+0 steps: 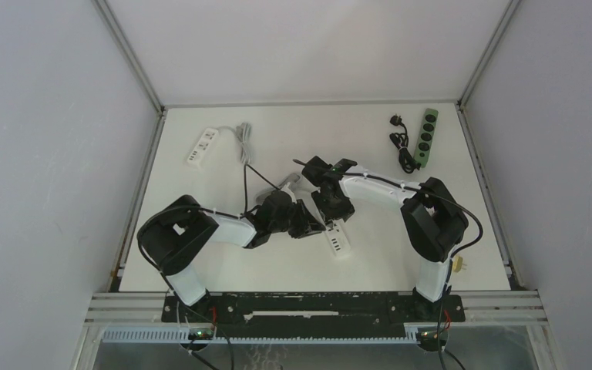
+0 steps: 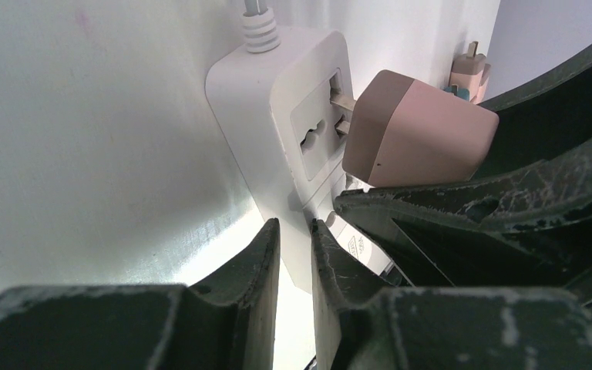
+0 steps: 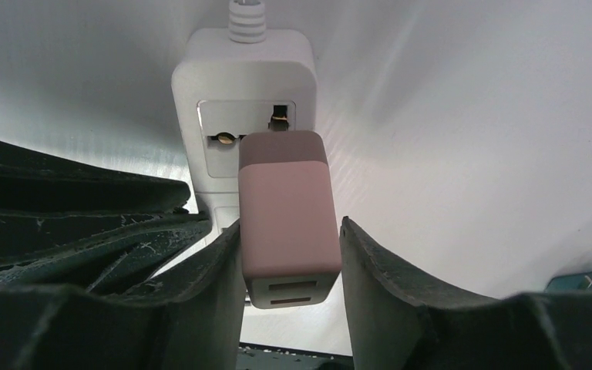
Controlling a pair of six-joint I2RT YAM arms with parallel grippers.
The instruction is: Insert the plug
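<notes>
The white power strip lies at mid-table, its grey cord leaving the far end. My left gripper is shut on the strip's edge, whose side shows between its fingers. A pink plug is at the end socket near the cord. Its prongs reach the slots; its body stands off the face, and how deep they sit is hard to see. My right gripper has its fingers on both sides of the plug, close to it; whether both press on it cannot be told. In the top view, the right gripper hides the plug.
Another white strip with a bundled grey cord lies at the back left. A green strip and black cord are at the back right. A yellow plug sits by the right arm's base. The front middle is clear.
</notes>
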